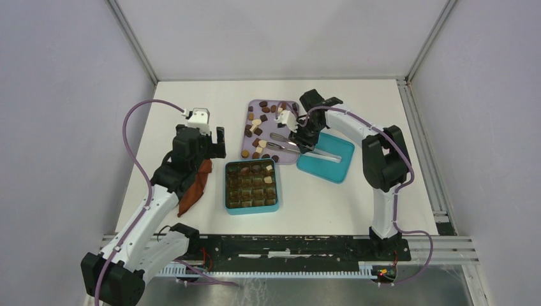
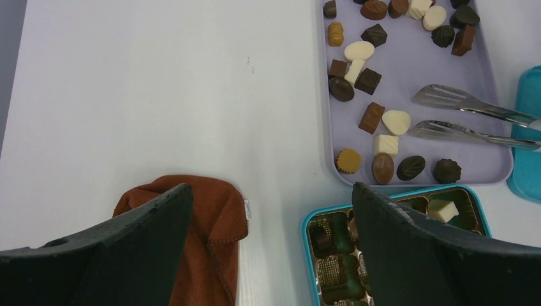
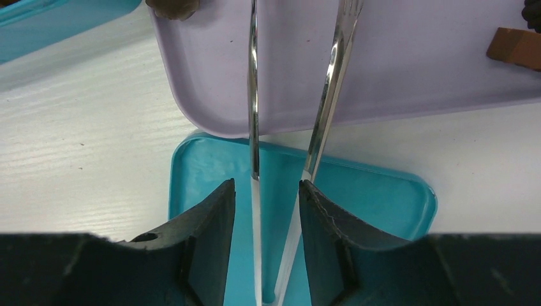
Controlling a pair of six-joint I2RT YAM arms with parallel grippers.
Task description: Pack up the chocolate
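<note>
Chocolates lie on the lilac tray [image 1: 274,131] and in a few cells of the blue-rimmed box [image 1: 251,185]. Metal tongs [image 3: 330,86] with pale handles reach from the lilac tray across a turquoise tray [image 1: 328,171]. My right gripper hovers at the handles, fingers part open around the nearer arm, the other arm by the right fingertip; whether they touch is unclear. My left gripper is open with nothing between its fingers, high over the table left of the box.
A brown cloth [image 2: 214,236] lies left of the box, partly under the left arm. The table is clear at the back left and front right.
</note>
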